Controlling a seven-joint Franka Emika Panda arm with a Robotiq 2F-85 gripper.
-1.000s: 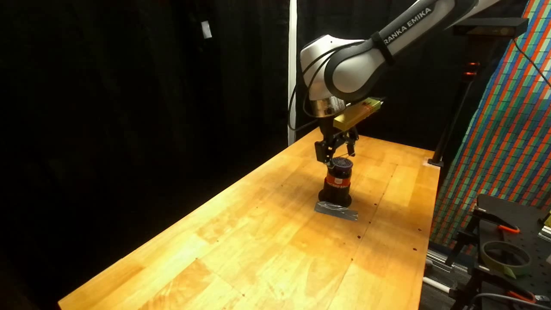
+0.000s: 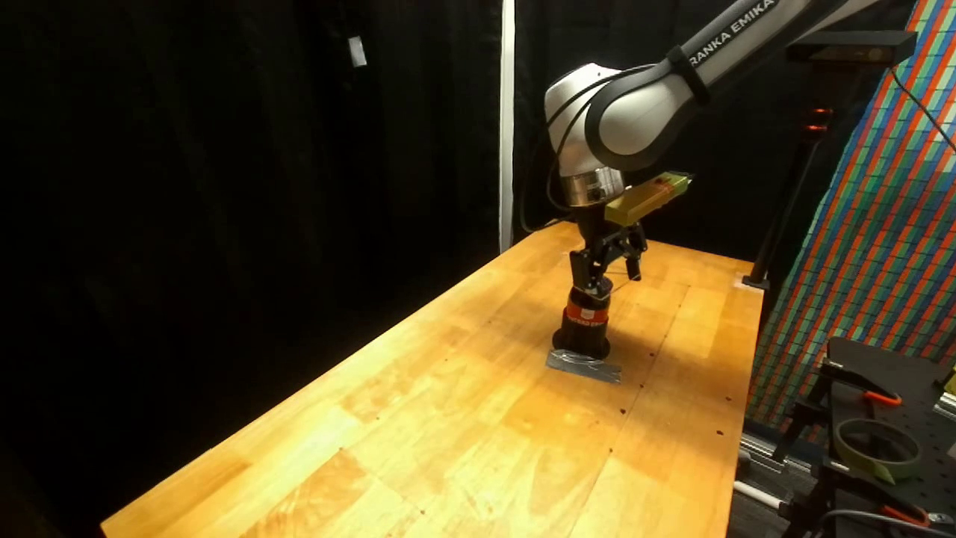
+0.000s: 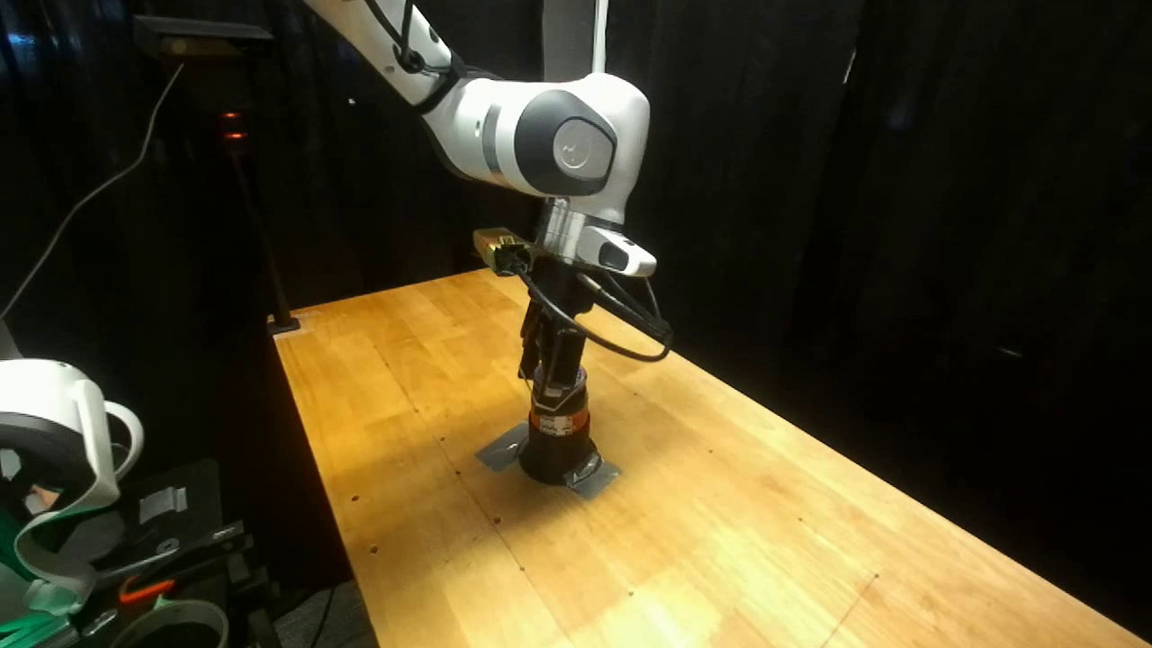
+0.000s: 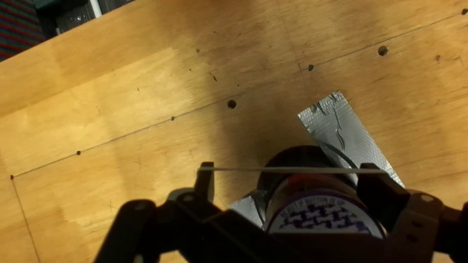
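A dark jar with a red label band stands upright in a black round base, held to the table by strips of grey tape. In the wrist view its printed lid shows below the fingertips, nearer the right one, and is partly hidden by the gripper. My gripper is open at the jar's top, with a thin pale band stretched between its fingertips. One finger overlaps the lid in exterior view 1; whether it touches I cannot tell.
Around the jar the wooden table is bare, with wide free room at its near end. A black stand rises at the far corner. Beside the table, a dark cart carries a tape roll and tools.
In exterior view 1 the arm and gripper have shifted right, so a finger now covers part of the lid. The jar and its tape have stayed in place.
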